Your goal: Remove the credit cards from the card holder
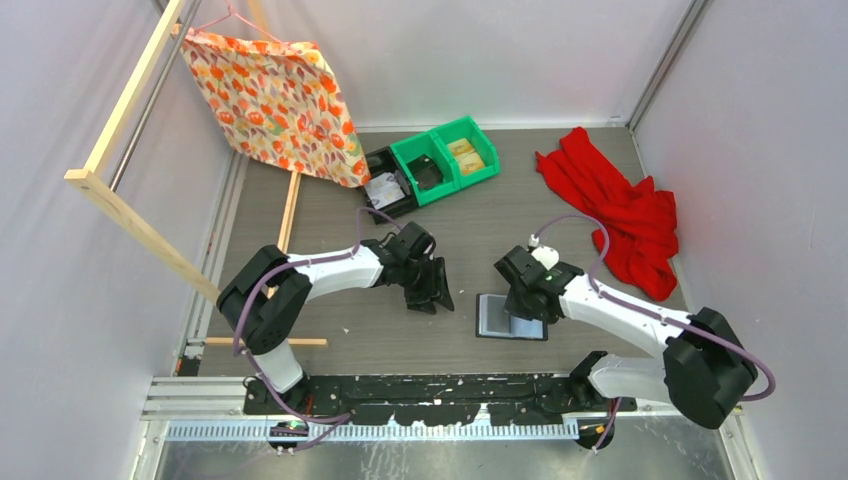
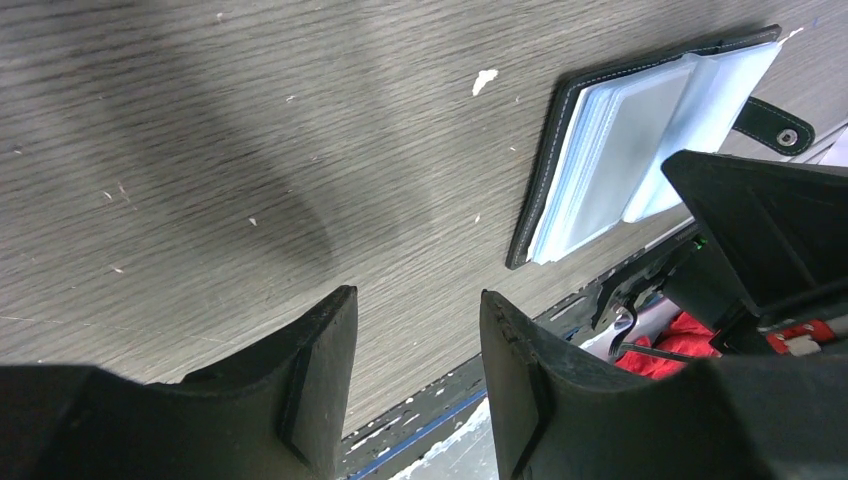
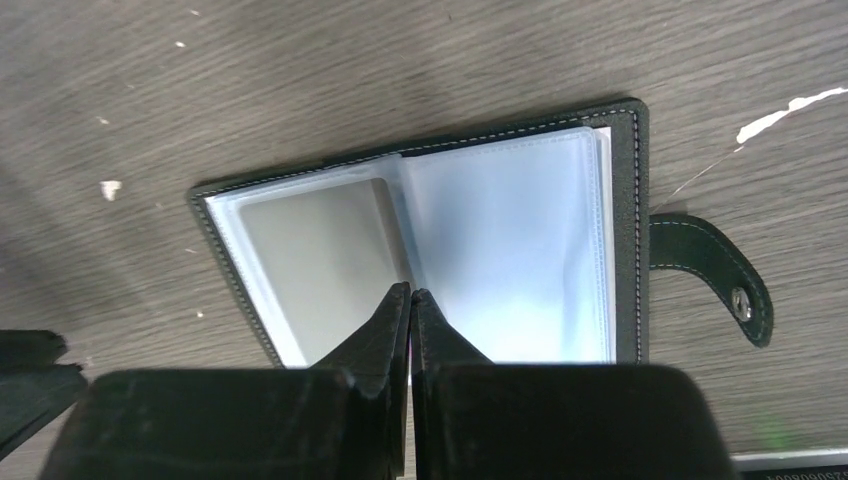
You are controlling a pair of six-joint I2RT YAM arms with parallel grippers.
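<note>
The card holder [image 1: 494, 317] lies spread open on the table, with a dark stitched cover and clear sleeves. In the right wrist view, a flat grey panel [image 3: 320, 265] shows within the left-hand page; whether it is a card I cannot tell. The right-hand page [image 3: 510, 240] looks pale and translucent. My right gripper is shut over the middle of the holder, nothing visible between its fingertips; contact with the sleeves is unclear. Left of the holder, my left gripper has its fingers apart over bare table, empty.
A snap strap [image 3: 715, 265] sticks out from the holder's cover. Green bins [image 1: 440, 160] and a black bin [image 1: 393, 207] stand at the back. A red cloth [image 1: 620, 210] lies back right, and a patterned cloth [image 1: 275, 105] hangs at the left. Bare table surrounds the holder.
</note>
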